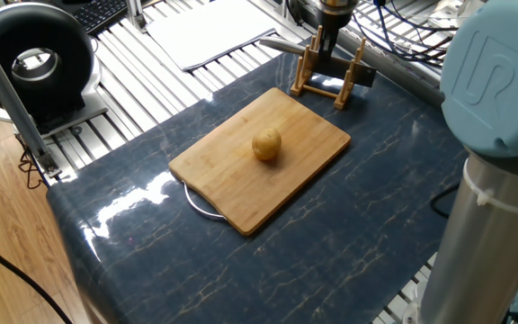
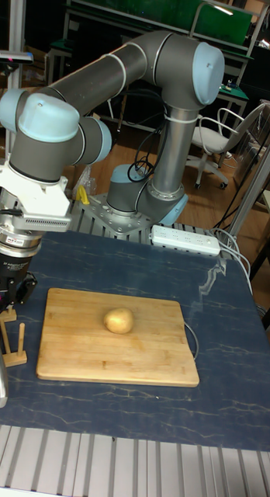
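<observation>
A knife rests across a small wooden rack at the back of the table; its metal handle points left and its dark blade lies between the rack's posts. Right over the knife, pointing down, is my gripper; its fingers overlap the knife in exterior view 1, and whether they touch or enclose it cannot be made out. In exterior view 3 the gripper is cut off by the left edge, above the rack and the knife handle. A potato sits on the wooden cutting board.
The dark blue tabletop is clear around the board. A wire handle sticks out from one board edge. A white power strip lies at the table's edge near the arm's base. Cables run behind the rack.
</observation>
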